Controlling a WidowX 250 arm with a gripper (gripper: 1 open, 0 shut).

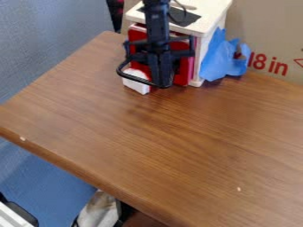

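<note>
My black gripper (159,69) hangs at the back of the table, in front of a white box structure (204,19) with a red front part (180,69). A small white block (135,83) lies on the table just beside and below it. A black loop runs across the gripper's lower part. Whether the fingers are open or shut, or hold anything, is hidden.
Blue tape or cloth (221,58) hangs at the structure's right side. A cardboard box (268,35) stands behind. The wooden table (154,151) is clear across the middle and front, with edges at the left.
</note>
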